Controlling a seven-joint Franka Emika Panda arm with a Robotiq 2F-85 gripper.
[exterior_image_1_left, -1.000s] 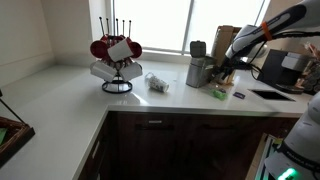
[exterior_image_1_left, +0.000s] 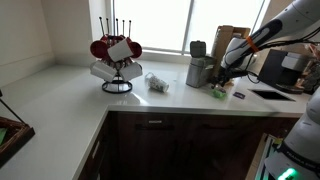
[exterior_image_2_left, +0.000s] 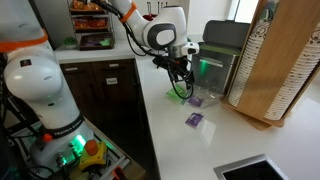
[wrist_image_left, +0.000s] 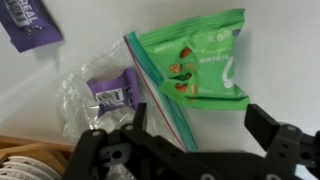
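A green snack packet (wrist_image_left: 200, 60) lies flat on the counter, in the upper middle of the wrist view. Beside it is a clear zip bag (wrist_image_left: 75, 110) with a green-blue seal strip and a purple packet (wrist_image_left: 115, 92) inside. Another purple packet (wrist_image_left: 28, 22) lies apart in the corner; exterior view 2 shows this purple packet (exterior_image_2_left: 194, 120) nearer the counter's front. My gripper is open and points down over the counter, its fingers spread wide with nothing held between them. The green packet (exterior_image_2_left: 178, 92) is just below it.
A grey bin (exterior_image_2_left: 213, 72) stands behind the packets, beside a tall wooden holder stacked with paper cups (exterior_image_2_left: 262, 60). A dark flat panel (exterior_image_2_left: 248, 169) lies at the counter's front. Farther left are a mug rack (exterior_image_1_left: 118, 85) and a white patterned cup lying on its side. Much of the counter between is bare.
In exterior view 1 the arm's end has come lower and slightly left, toward the packets. The objects on the counter appear unmoved.
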